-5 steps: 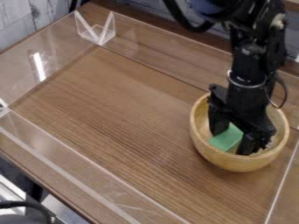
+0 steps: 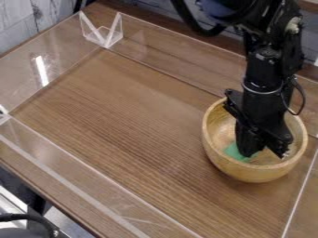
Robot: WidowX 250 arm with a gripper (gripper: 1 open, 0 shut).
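A round yellow-beige bowl sits on the wooden table at the right. My black gripper reaches down into it from above, its tip low inside the bowl. A small green object lies in the bowl, partly hidden by the gripper. The fingertips are dark and largely hidden, so whether they touch or hold the green object is unclear.
A clear V-shaped holder stands at the back left near the table's edge. The middle and left of the wooden table are clear. A dark gap with cables lies beyond the lower-left edge.
Since a second ago my gripper has stayed nearly in place in the bowl, covering more of the green object. It has shifted little in the last second.
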